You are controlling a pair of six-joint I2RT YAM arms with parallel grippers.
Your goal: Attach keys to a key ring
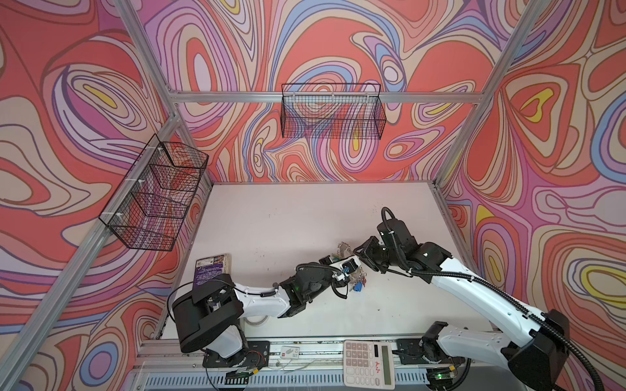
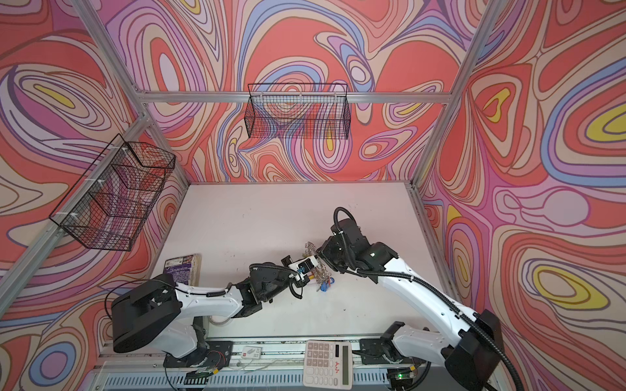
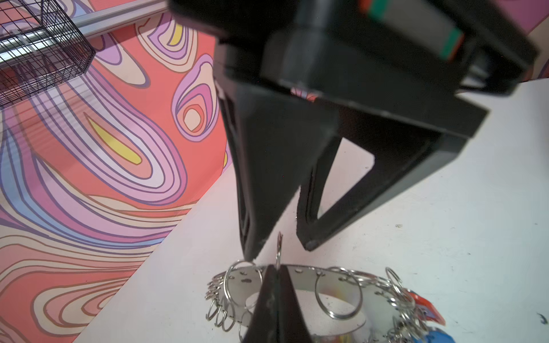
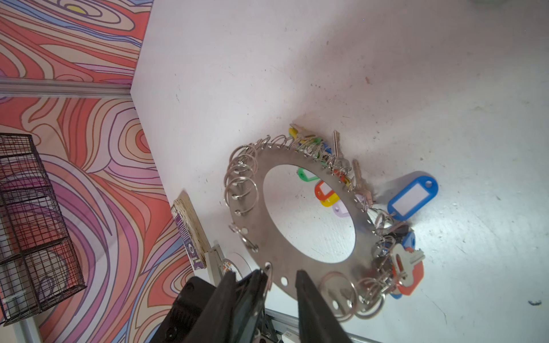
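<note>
In the right wrist view a large flat steel key ring (image 4: 297, 254) hangs tilted, small wire rings (image 4: 241, 188) threaded through holes in its rim. Keys (image 4: 336, 147) and coloured tags, among them a blue tag (image 4: 413, 197), hang along its far side. My left gripper is shut on one small wire ring (image 3: 279, 244) at the rim, which stands up past its tips. In the left wrist view my right gripper is part open, its two fingers (image 3: 267, 171) on either side of that small ring, with a gap visible between them.
The white table (image 1: 274, 215) is largely clear at the back. A thick book lies at the left edge, with a roll (image 1: 256, 320) near it. A calculator (image 1: 369, 365) lies beyond the front edge. Wire baskets (image 1: 333, 117) hang on the frame.
</note>
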